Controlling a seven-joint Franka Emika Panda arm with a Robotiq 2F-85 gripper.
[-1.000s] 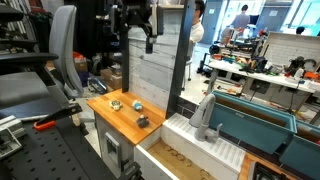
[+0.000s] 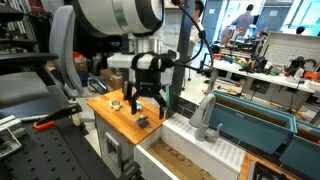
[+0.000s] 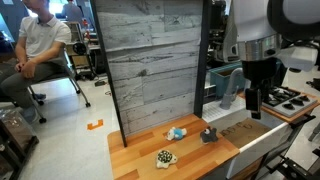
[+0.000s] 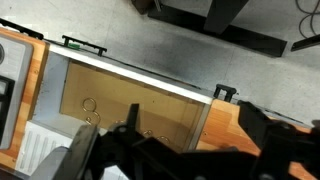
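Observation:
My gripper (image 2: 147, 108) hangs over the wooden top beside the open drawer, its two dark fingers spread apart. In the wrist view those fingers (image 4: 130, 128) stand well apart at the bottom edge, with no object seen gripped. The pulled-out white drawer (image 4: 140, 72) has a tan bottom on which several small rings (image 4: 90, 105) lie. On the wooden top (image 3: 140, 150) sit a cream-and-dark round item (image 3: 165, 158), a pale teal item (image 3: 177, 133) and a dark grey item (image 3: 209, 134). The grey one is close below the gripper in exterior view 1.
A grey plank panel (image 3: 155, 60) rises behind the wooden top. The white faucet-like item (image 2: 203, 118) stands behind the drawer, and a teal toolbox (image 2: 250, 125) lies farther back. A person (image 3: 40, 40) sits at the far left in exterior view 2.
The arm has come down from high above toward the wooden top, and its gripper now hangs lower and nearer the drawer. The items on the top and the drawer look unmoved.

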